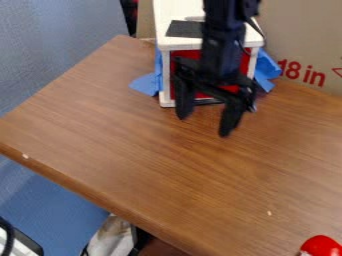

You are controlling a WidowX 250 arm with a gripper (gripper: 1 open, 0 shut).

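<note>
My black gripper (209,105) hangs over the table at upper centre, blurred, its two fingers pointing down and apart with nothing seen between them. It stands in front of a white box (179,41) with a red front (243,62), which it largely hides. The box sits on the wooden table (154,175), with blue pieces (144,82) at both sides of its base.
A red object (321,246) sits at the bottom right corner. A cardboard panel (310,50) stands at the back right. The middle and left of the table are clear, with its edge running along the lower left.
</note>
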